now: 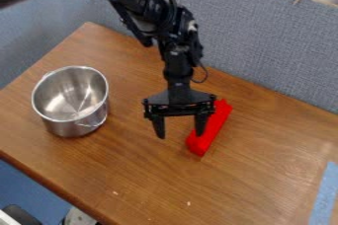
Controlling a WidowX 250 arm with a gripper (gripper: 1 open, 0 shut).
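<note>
My black gripper stands open and low over the wooden table in the centre, its fingers pointing down. A red elongated block lies diagonally on the table just right of the gripper, partly behind its right finger. Whether the finger touches it, I cannot tell.
A steel bowl sits on the left of the table. A light blue strip lies at the lower right. Grey padded walls line the back. The front middle of the table is clear.
</note>
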